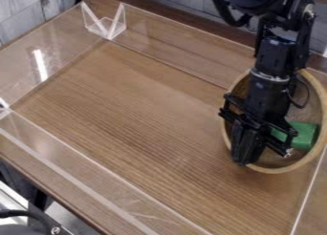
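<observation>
The black robot arm comes down from the top right, its gripper (247, 147) low over a round wooden bowl (286, 164) at the right side of the table. The gripper's tip is at the bowl's near-left rim, and the fingers look shut, though what lies between the fingertips is hard to see. A green object (301, 138) sits inside the bowl, right of the gripper, partly hidden by the arm.
The wooden table (128, 124) is mostly clear across the middle and left. A clear plastic holder (105, 19) stands at the back left. Black cables lie off the near-left edge.
</observation>
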